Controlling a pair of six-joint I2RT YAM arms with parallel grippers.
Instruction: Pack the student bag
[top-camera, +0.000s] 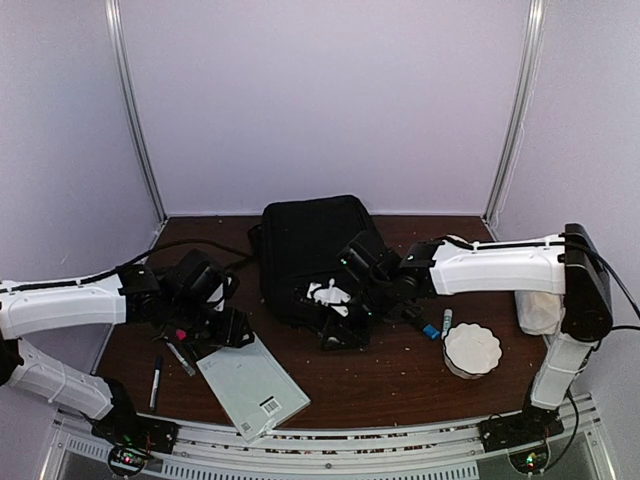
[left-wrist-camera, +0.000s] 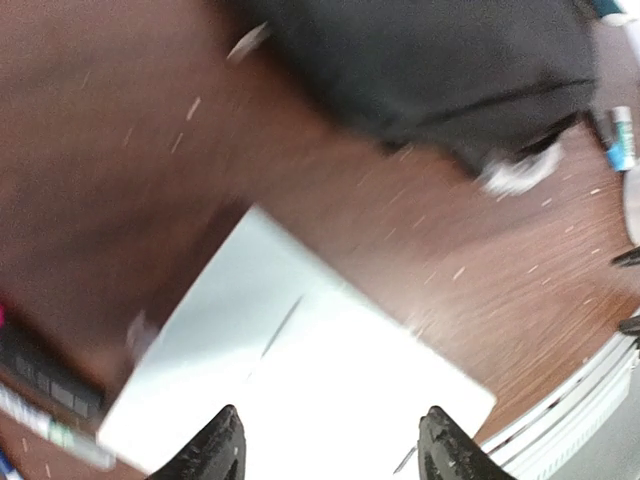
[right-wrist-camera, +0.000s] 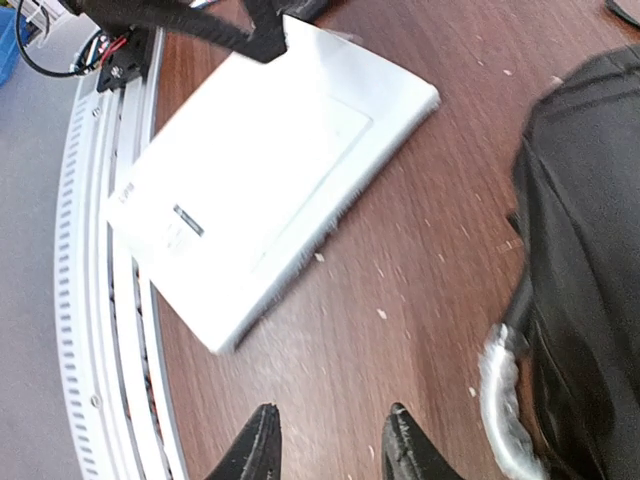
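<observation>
A black bag (top-camera: 310, 240) lies at the back centre. A pale notebook or board (top-camera: 250, 385) lies at front left, with markers (left-wrist-camera: 55, 380) beside it. My left gripper is open above the notebook, nothing between its fingers. My right gripper is above the table between notebook and bag, its fingers apart with nothing between them.
A white scalloped container (top-camera: 472, 349) and a blue-capped item (top-camera: 431, 330) are at the right. A white pouch (top-camera: 537, 312) lies by the right wall. Bare table (right-wrist-camera: 390, 280) separates notebook and bag.
</observation>
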